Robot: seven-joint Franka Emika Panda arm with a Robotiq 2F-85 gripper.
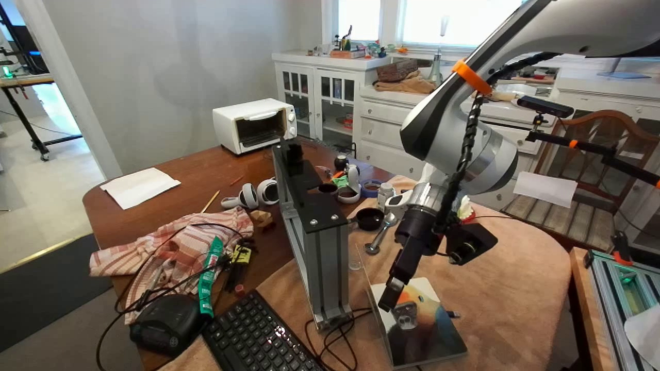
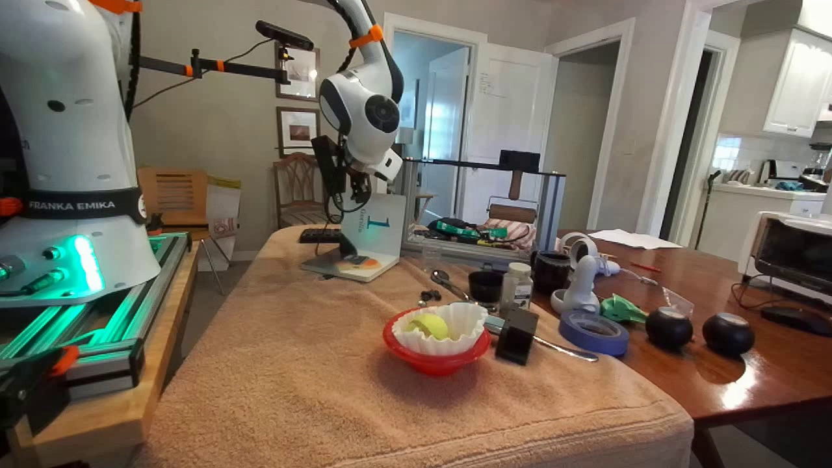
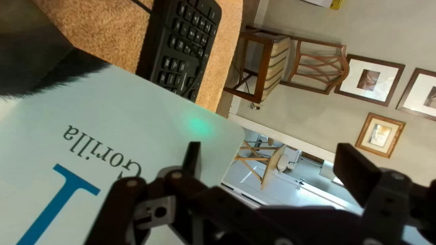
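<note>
A picture book [image 1: 427, 331] lies on the tan towel with one pale leaf or cover [image 2: 376, 222] standing up from it, nearly edge-on in exterior view 1. That raised face carries a blue "1" and the word "Gorilla" in the wrist view. My gripper is open, its two fingers apart with nothing gripped between them. One finger [image 3: 192, 159] overlaps the pale face in the wrist view; whether it touches cannot be told. From exterior view 1, my gripper [image 1: 388, 297] hangs tilted over the book, beside the raised leaf.
A metal frame [image 1: 328, 266] stands just left of the book, with a black keyboard [image 1: 260, 334] beyond it. Spoon [image 1: 381, 234], black cup [image 1: 369, 219] and white bottle [image 2: 516, 287] sit nearby. A red bowl [image 2: 437, 363] holds a white liner and something yellow-green. Much towel is bare.
</note>
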